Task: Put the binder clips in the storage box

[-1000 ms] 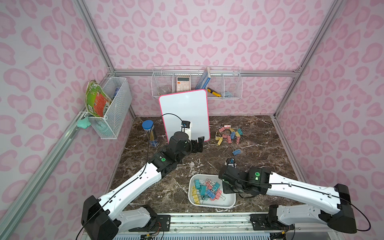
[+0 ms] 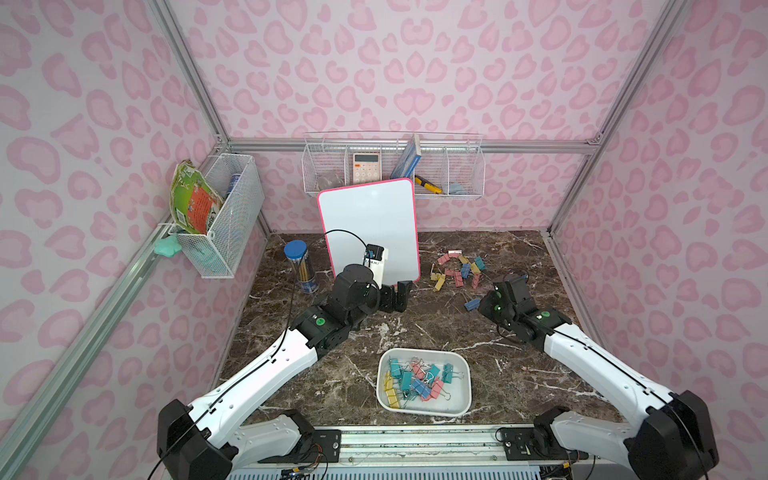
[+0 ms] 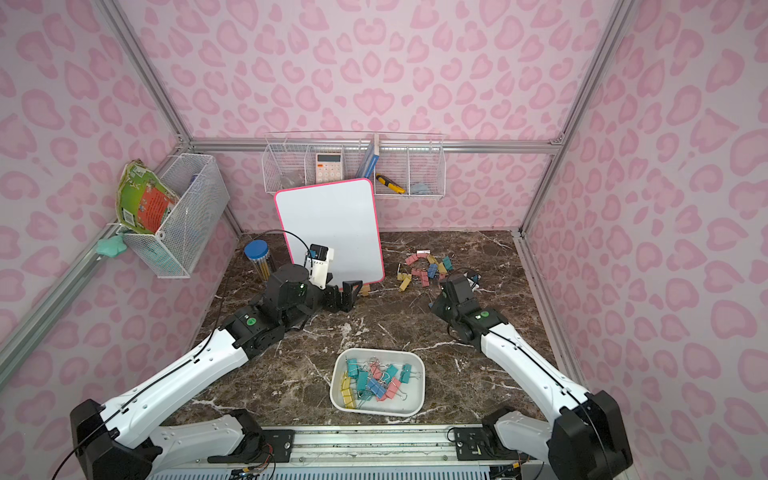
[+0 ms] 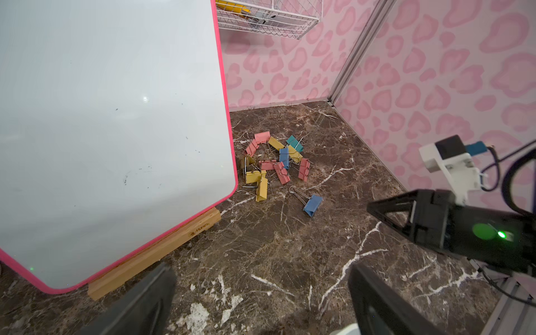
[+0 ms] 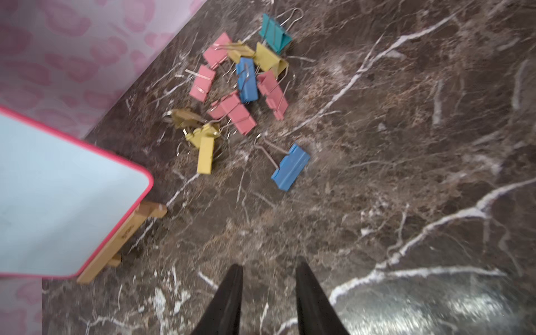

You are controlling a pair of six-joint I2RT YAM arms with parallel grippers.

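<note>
Several binder clips lie loosely piled on the dark marbled table, among them a yellow clip (image 5: pixel 205 155), a teal clip (image 5: pixel 275 33) and a red clip (image 5: pixel 272 93). A single blue binder clip (image 5: pixel 290 167) rests apart, nearer the front. The white storage box (image 2: pixel 424 411) at the front holds teal, pink, blue and yellow clips. My right gripper is over the table in front of the blue clip, its fingers part-way apart and nothing between them. Beside the whiteboard, my left gripper stands open and empty.
A whiteboard (image 2: pixel 369 228) on a wooden stand (image 4: pixel 156 254) leans at the back, close to the left gripper. A blue-lidded jar (image 2: pixel 297 264) stands on the left. Wire baskets hang on the walls. Open table lies between box and clips.
My right arm has swung from above the storage box back and to the right, toward the blue clip. The left arm has shifted only slightly.
</note>
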